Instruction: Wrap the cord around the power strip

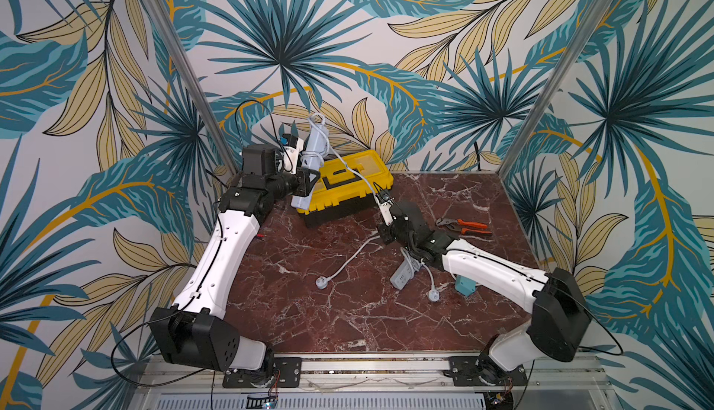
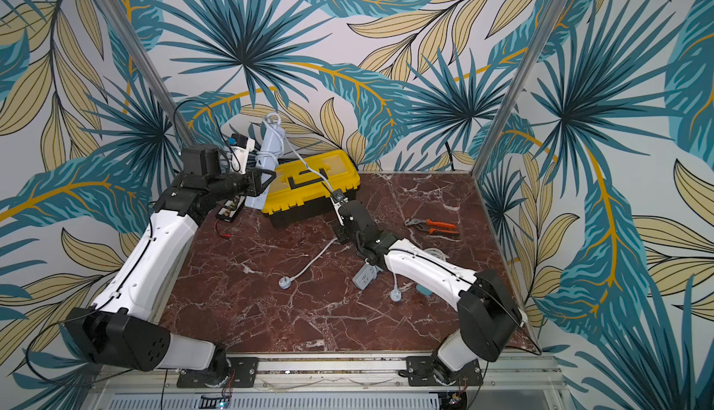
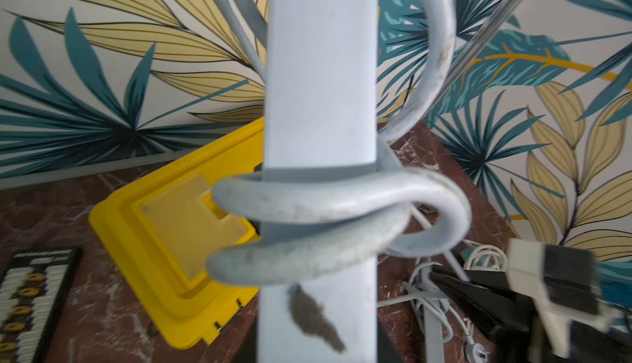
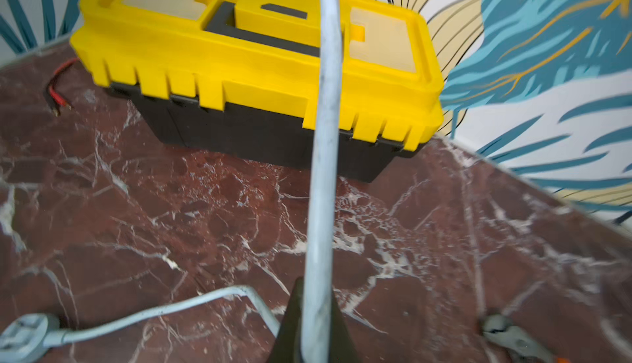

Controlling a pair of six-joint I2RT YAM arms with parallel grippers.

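The white power strip (image 3: 320, 79) is held upright at the back left, with coils of its cord (image 3: 329, 191) around it. My left gripper (image 1: 305, 181) is shut on the strip. The cord runs from the strip down to my right gripper (image 1: 383, 203), which is shut on it, as the right wrist view shows. A tail of cord with a plug (image 4: 29, 335) lies on the table below.
A yellow-and-black toolbox (image 2: 312, 186) stands at the back under the strip. Orange pliers (image 1: 472, 227), a second grey strip (image 1: 403, 274) and a teal object (image 1: 465, 285) lie at the right. The front middle is fairly clear.
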